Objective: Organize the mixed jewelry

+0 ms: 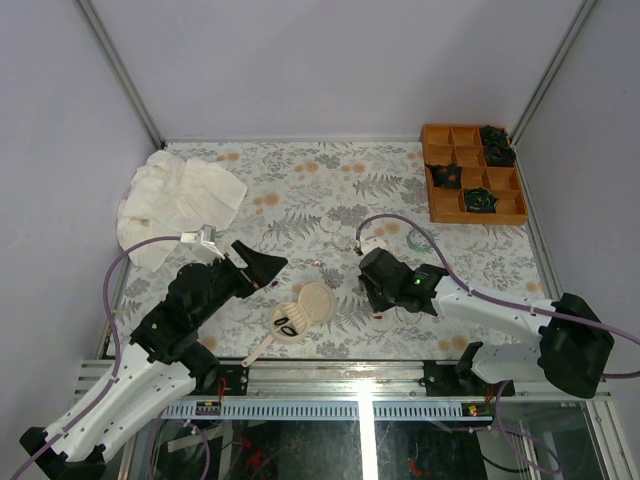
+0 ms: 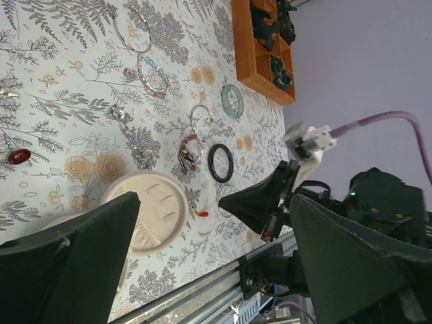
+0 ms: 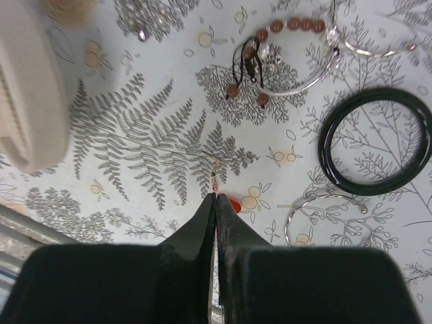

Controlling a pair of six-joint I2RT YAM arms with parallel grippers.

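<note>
My right gripper is shut just above the cloth, its tips beside a small red piece with a thin beaded strand. Nothing clearly shows between those fingers. To its right lie a dark bangle and a thin open cuff; a bracelet with brown-red beads is farther up. Over the left part of the table, my left gripper hangs open and empty. Its view also shows a pale green bangle, silver bracelets and a dark red oval piece.
A wooden compartment box, some cells holding dark green pieces, stands at the back right. White cloth lies crumpled at the left. Near the front are a round cream case and a handled brush or mirror. The back middle is clear.
</note>
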